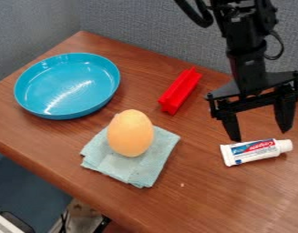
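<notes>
My black gripper (258,124) is open, its two fingers spread apart just above and behind a white toothpaste tube (256,152) with red and blue print, lying flat at the right of the table. An orange egg-shaped object (130,133) rests on a folded pale-blue cloth (115,167) in the middle front. A red bar-shaped object (179,90) lies farther back, left of the gripper. A blue plate (67,86) sits at the back left.
The wooden table (163,200) has free room at the front and between the plate and cloth. Its left edge drops to the floor; a grey padded wall stands behind it.
</notes>
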